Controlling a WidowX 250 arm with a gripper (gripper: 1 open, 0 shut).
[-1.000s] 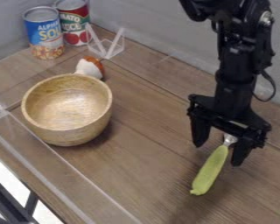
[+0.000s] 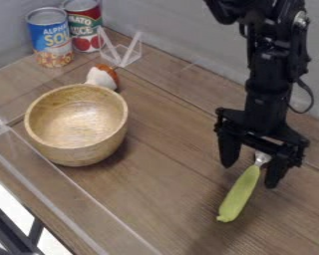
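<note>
A long pale green vegetable [image 2: 237, 196], like a corn cob, lies on the wooden counter at the right, its upper tip reaching under my black gripper [image 2: 251, 159]. The gripper hangs over that upper end with its fingers spread apart, open, one on either side. Whether the fingers touch it cannot be told.
A wooden bowl [image 2: 76, 139] sits at the left. Behind it are an egg-like white and orange object [image 2: 103, 78] and two cans, a blue one [image 2: 51, 38] and a red one [image 2: 85, 25], in the back corner. The counter's middle is clear; a wall runs along the back.
</note>
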